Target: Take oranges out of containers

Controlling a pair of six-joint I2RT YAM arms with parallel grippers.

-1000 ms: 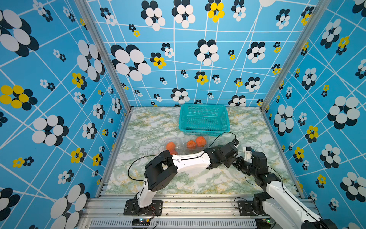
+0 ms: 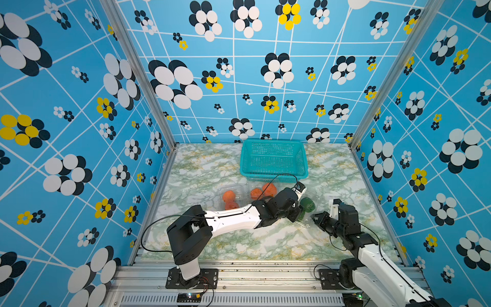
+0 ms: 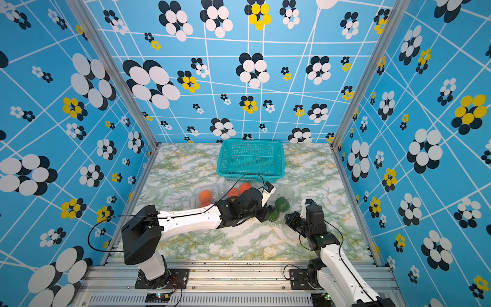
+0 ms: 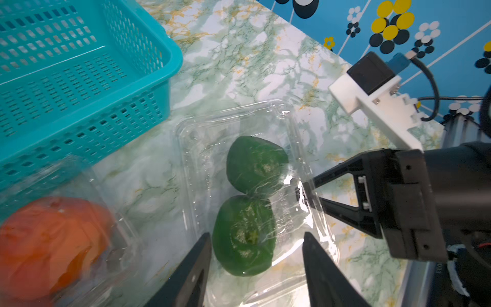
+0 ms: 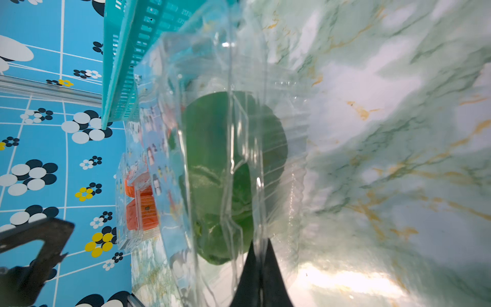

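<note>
Two green fruits lie touching in a clear plastic container, its lid area hard to make out. My left gripper is part open just left of the nearer one, its fingers spread to either side of it in the left wrist view, nothing held. At the container's right wall, my right gripper is shut with the thin clear wall running between its fingertips. Orange fruits sit in other clear containers to the left: two oranges at the far left, two more nearer the middle.
An empty teal basket stands behind the containers. The left arm crosses in front of the orange containers and partly hides them. Bare marble tabletop lies free at the back left.
My left gripper has drawn back leftward from beside the right one, uncovering the green fruits. The right arm looks almost still.
</note>
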